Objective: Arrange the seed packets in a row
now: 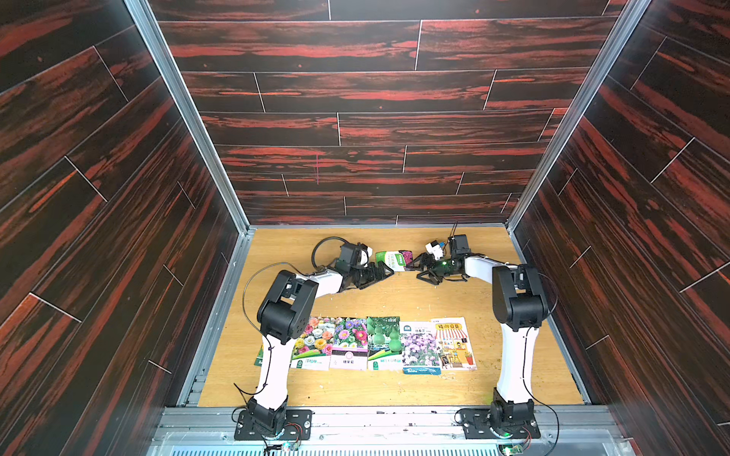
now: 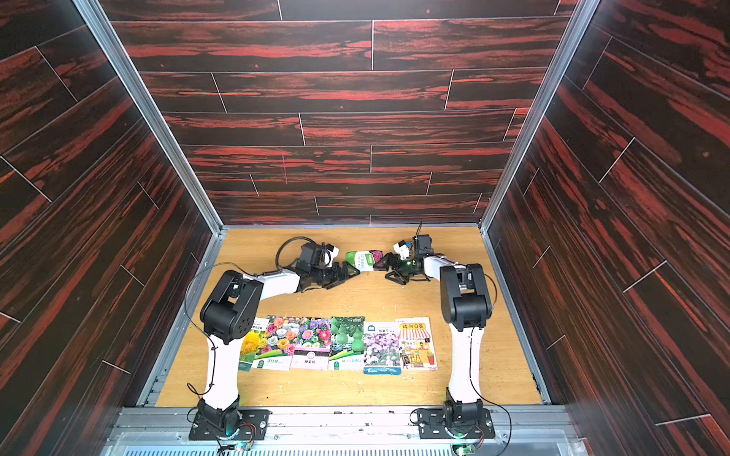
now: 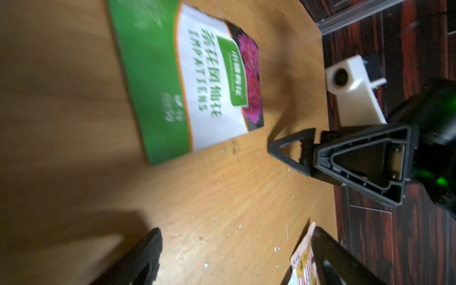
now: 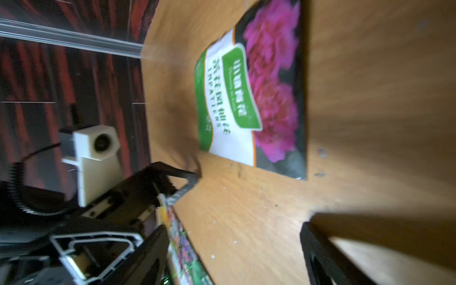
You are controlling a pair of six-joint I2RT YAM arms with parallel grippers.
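The green and white Impatiens packet (image 1: 393, 260) (image 3: 211, 80) (image 4: 251, 95) lies flat at the back middle between my grippers. My left gripper (image 1: 378, 275) is just left of it, open, its fingertips over bare wood in the left wrist view. My right gripper (image 1: 422, 270) is just right of it, also open and empty. Along the front lies a row of seed packets, including pink-flower (image 1: 349, 342), green gourd (image 1: 384, 342), lilac-flower (image 1: 420, 349) and yellow shop-picture (image 1: 454, 342) ones. Those at the row's left end are partly behind my left arm.
The wooden table (image 1: 410, 296) is clear between the back packet and the front row. Dark walls and metal rails bound it. Bare wood also lies right of the row, beside my right arm.
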